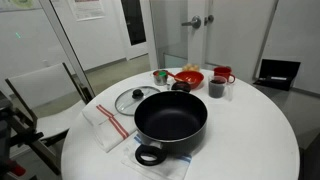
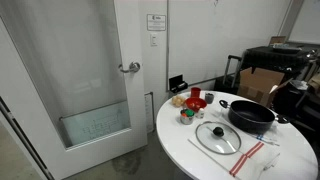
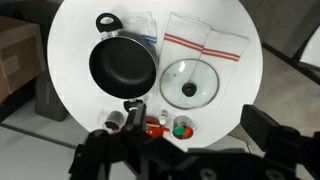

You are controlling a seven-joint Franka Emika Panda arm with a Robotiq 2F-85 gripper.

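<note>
A black pan with two dark handles stands on the round white table, empty inside. Beside it lies a glass lid with a black knob, apart from the pan. A white towel with red stripes lies near the lid, and another cloth extends from under the pan. In the wrist view my gripper is open high above the table, its dark fingers wide apart. Below are the pan, lid and striped towel; nothing sits between the fingers.
A red bowl, a small metal bowl with red and green items, a dark cup and a red mug cluster on one side of the table. A white chair stands nearby. Bare tabletop lies beyond the pan.
</note>
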